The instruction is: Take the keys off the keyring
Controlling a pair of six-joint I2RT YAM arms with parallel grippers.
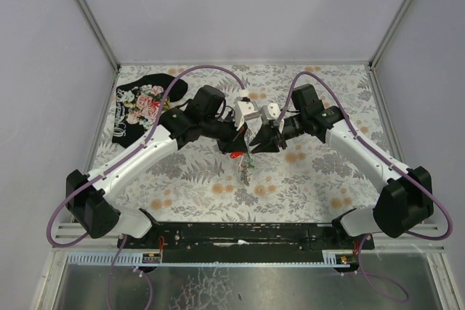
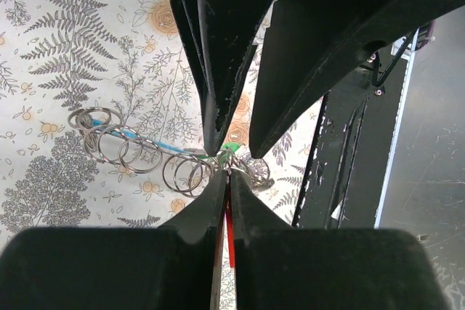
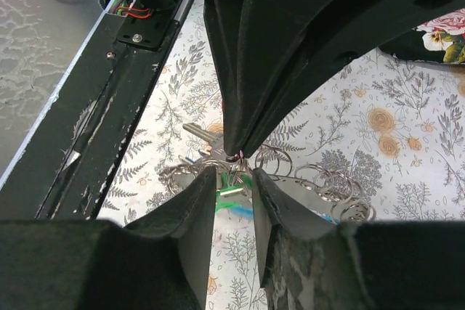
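The bunch of keys and rings hangs between my grippers over the floral sheet, with blue and green pieces among the coils. In the left wrist view my left gripper is shut at the bunch, pinching a thin part of it. My right gripper has its fingertips slightly parted at the rings and green piece in the right wrist view; whether it grips any is unclear. The coils dangle to one side in the right wrist view.
A black floral cloth lies at the back left. A dark rail runs along the front edge. The sheet right of the arms is clear.
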